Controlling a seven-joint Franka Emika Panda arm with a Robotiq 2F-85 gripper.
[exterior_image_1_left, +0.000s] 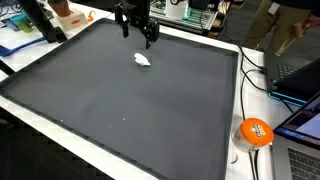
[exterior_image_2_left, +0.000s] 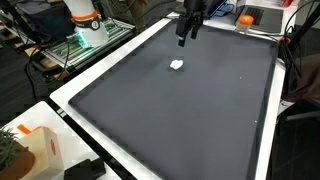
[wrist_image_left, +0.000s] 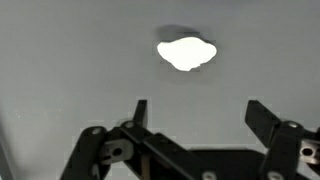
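On the dark grey board (exterior_image_1_left: 130, 105) lies a small white object (exterior_image_1_left: 142, 60), irregular and pointed at its ends. The wrist view has the same white object (wrist_image_left: 187, 52) above and ahead of the fingertips, clear of both. My gripper is open, its black fingers (wrist_image_left: 262, 118) wide apart with only bare board between them. In exterior view 2 the gripper (exterior_image_2_left: 188, 36) hangs over the far part of the board, a little behind and above the white object (exterior_image_2_left: 177, 64). No contact between them shows.
An orange-topped round container (exterior_image_1_left: 253, 134) stands on the white table edge beside a laptop (exterior_image_1_left: 298, 158). Cables run along that side. In exterior view 2 a potted plant and other items (exterior_image_2_left: 35, 150) sit off the board's near left corner. Most of the board is bare.
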